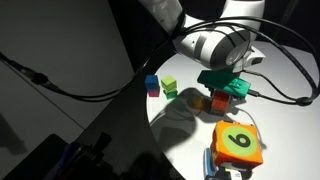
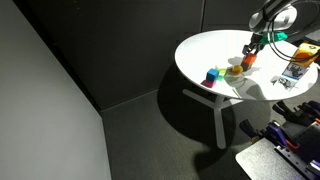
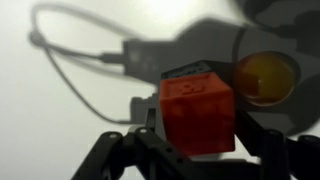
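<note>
A red block [image 3: 197,112] stands on a dark block, between the two fingers of my gripper in the wrist view. Those fingers are part open, one on each side of the block; whether they touch it I cannot tell. In exterior view 1 the gripper [image 1: 222,92] hangs low over the red block [image 1: 220,104] and hides its upper part. An orange-yellow ball [image 3: 264,77] rests close beside the block. Exterior view 2 has the red block [image 2: 248,60] under the arm near the table's far side.
A large orange cube with a 6 [image 1: 237,145] stands nearby, a blue item [image 1: 209,162] beside it. Green blocks [image 1: 169,85] and a blue-and-pink stack [image 1: 152,86] are near the left edge. A cable's shadow [image 3: 75,85] lies on the table. Bare table [image 1: 175,135] lies around it.
</note>
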